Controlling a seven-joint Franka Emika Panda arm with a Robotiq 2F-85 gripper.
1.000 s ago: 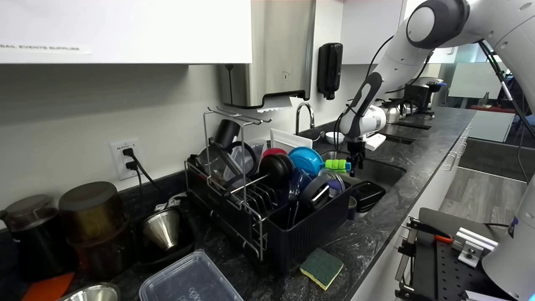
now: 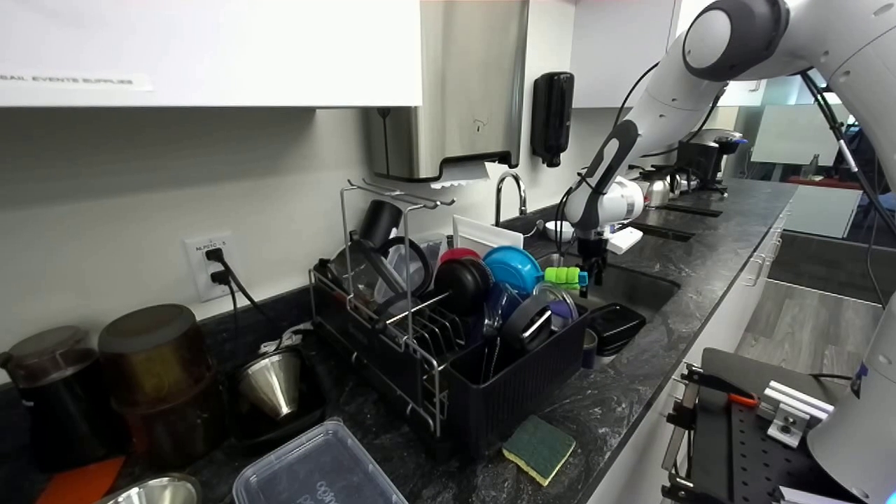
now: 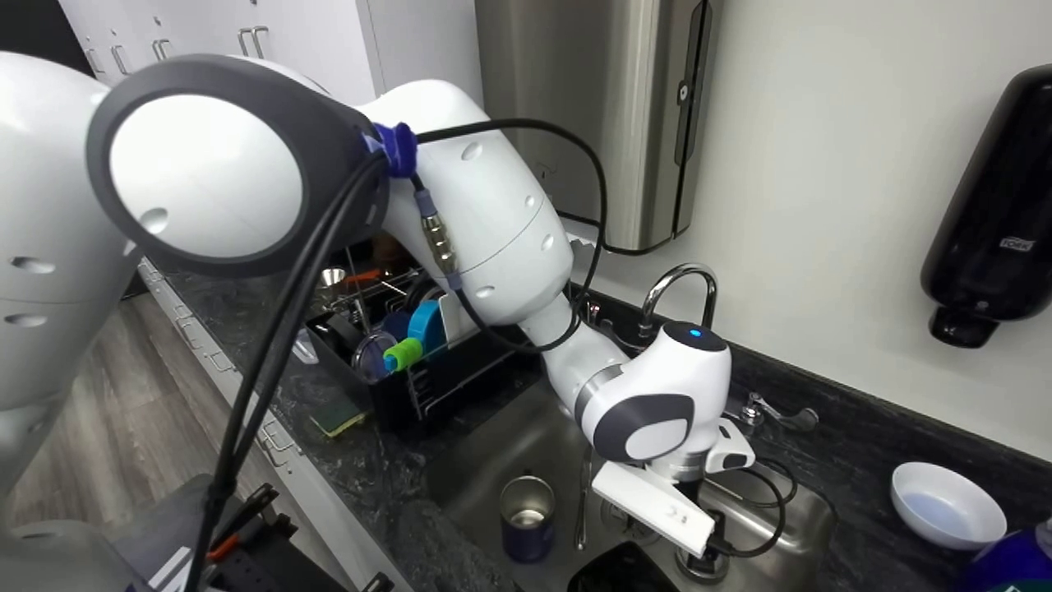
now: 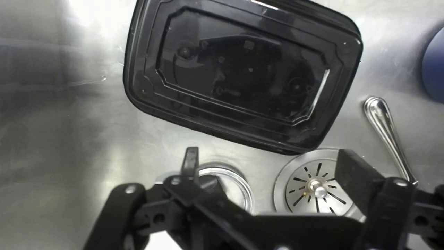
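Note:
My gripper is open over the sink (image 4: pixel 75 125), its two black fingers wide apart. No held object shows between them. Below and just inside the left finger, a round clear or shiny rim (image 4: pixel 248 189) is partly hidden by the gripper. The drain strainer (image 4: pixel 304 183) lies near the right finger. Beyond the fingertips, a black plastic container (image 4: pixel 241 79) rests in the sink. A metal utensil handle (image 4: pixel 385 129) lies to its right, and part of a blue cup (image 4: pixel 435 66) shows at the edge. The cup (image 3: pixel 527 528) stands upright in exterior view 2.
A full black dish rack (image 2: pixel 512 403) stands beside the sink, with a green brush (image 2: pixel 561 276) sticking out toward the arm. The faucet (image 3: pixel 680 276) rises behind the sink. A white bowl (image 3: pixel 947 503) and a sponge (image 2: pixel 540 449) sit on the counter.
The gripper and the arm's end have shifted slightly left in exterior view 1. The dishes in the rack and the counter items look unmoved.

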